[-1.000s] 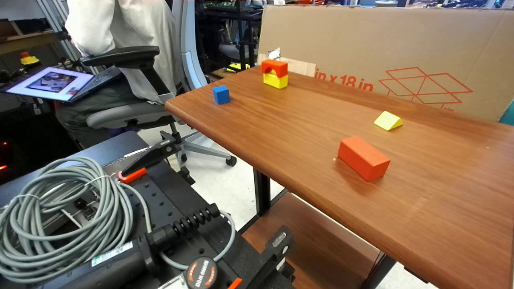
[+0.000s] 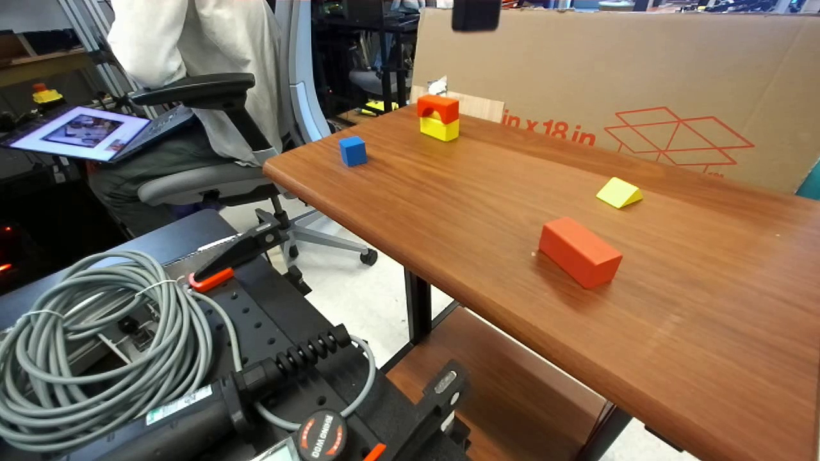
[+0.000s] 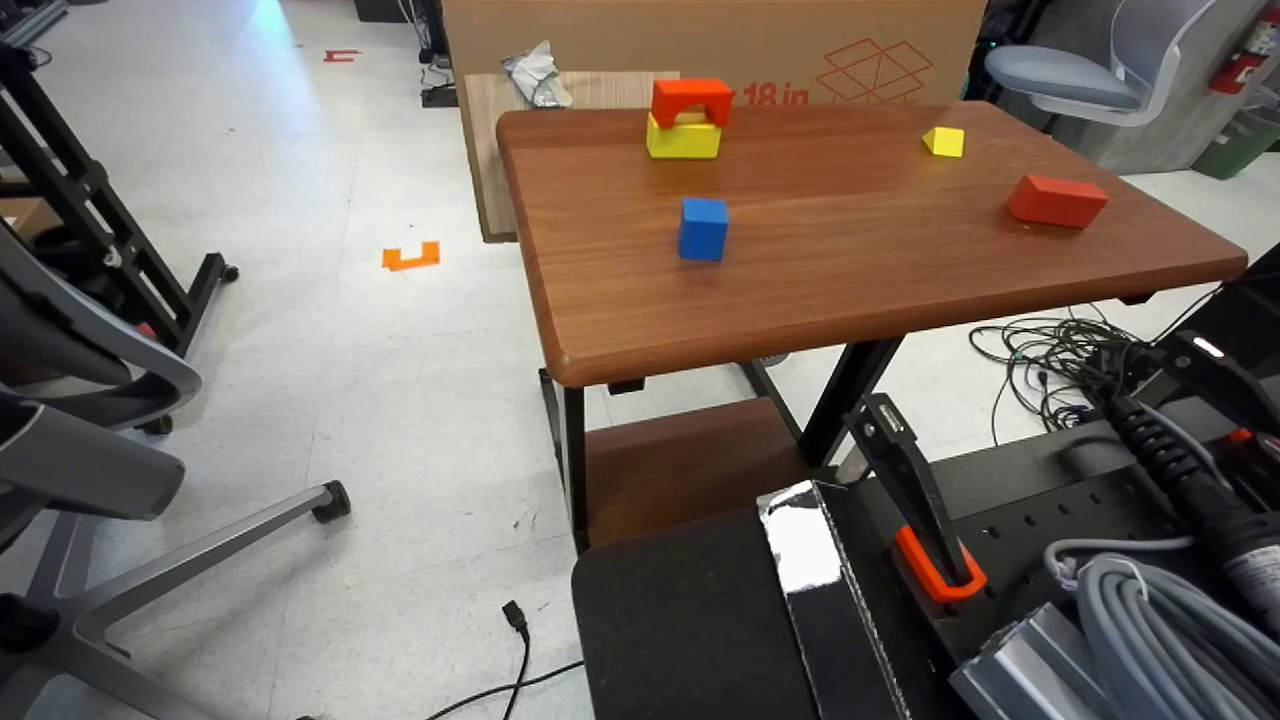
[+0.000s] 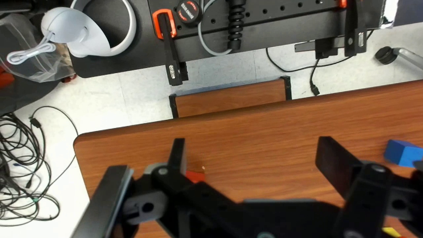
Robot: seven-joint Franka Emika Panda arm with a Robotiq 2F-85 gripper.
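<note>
Wide apart in the wrist view stand the two fingers of my gripper, open with only bare tabletop between them. From exterior view 1, one dark fingertip [image 2: 476, 15] shows at the top edge, high above the table. A red arch [image 2: 438, 106] rests on a yellow block [image 2: 439, 129] at the far left. The blue cube [image 2: 353, 151] sits near the table's left end. Toward the other end lie a yellow wedge [image 2: 619, 193] and a red rectangular block [image 2: 580, 252]. In the wrist view the red block [image 4: 195, 176] is mostly hidden behind a finger.
A cardboard panel [image 3: 720, 36] stands along the far edge of the wooden table [image 3: 828, 228]. The table's middle is clear. Along the near side, a black bench [image 2: 261, 323] carries clamps and coiled cable. A person sits in a chair beyond the left end.
A dark fingertip has come into exterior view 1 at the top edge, where nothing showed a second ago. All the blocks lie where they were.
</note>
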